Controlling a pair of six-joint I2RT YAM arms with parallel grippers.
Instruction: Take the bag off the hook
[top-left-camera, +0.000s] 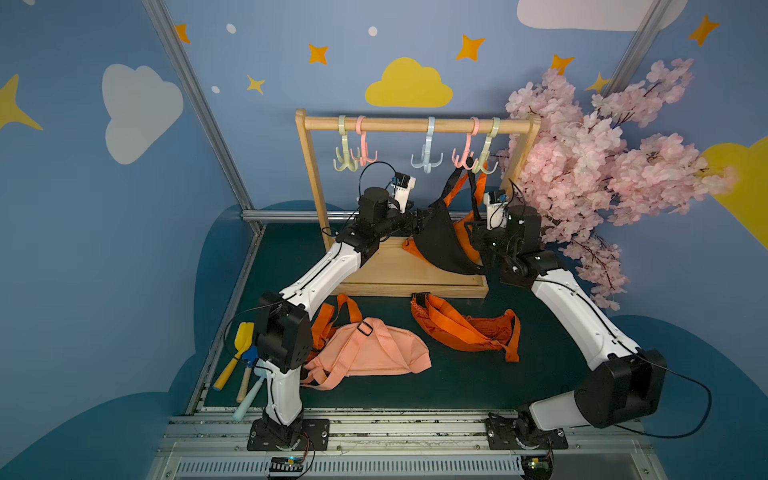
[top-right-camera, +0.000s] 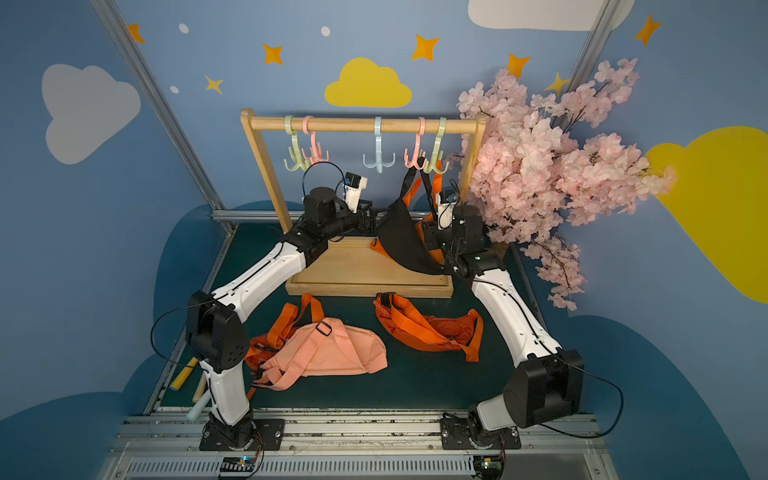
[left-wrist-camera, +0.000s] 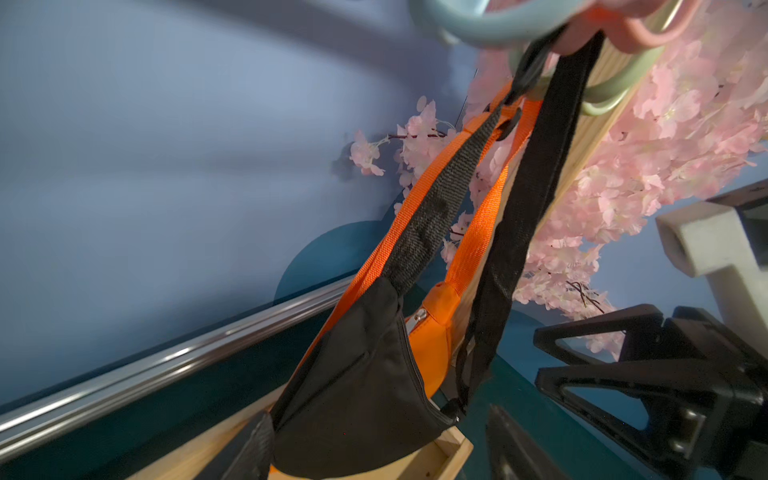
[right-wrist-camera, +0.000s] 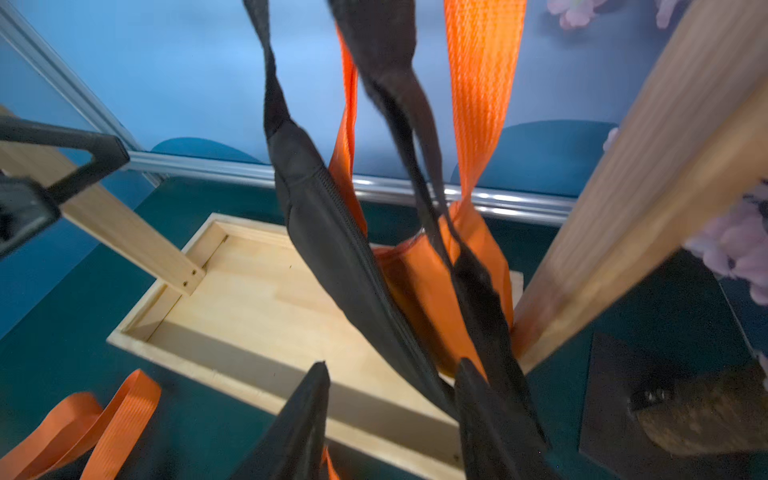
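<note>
A black bag (top-left-camera: 444, 240) hangs by its straps from a hook at the right of the rack, the pink hook (top-left-camera: 463, 156) or the green hook (top-left-camera: 485, 157); which one I cannot tell. Behind it hangs an orange bag (right-wrist-camera: 432, 280). My left gripper stands parted at the black bag's left; in its wrist view the bag's lower body shows between the fingertips, without visible grip. On the other side, my right gripper is open near the bag's lower right, its right finger (right-wrist-camera: 480, 416) close to the black strap.
The wooden rack (top-left-camera: 400, 124) also carries a blue hook (top-left-camera: 426, 156) and others at left. On the table lie a pink bag (top-left-camera: 384, 352) and an orange bag (top-left-camera: 472, 326). Pink blossoms (top-left-camera: 576, 160) crowd the right side.
</note>
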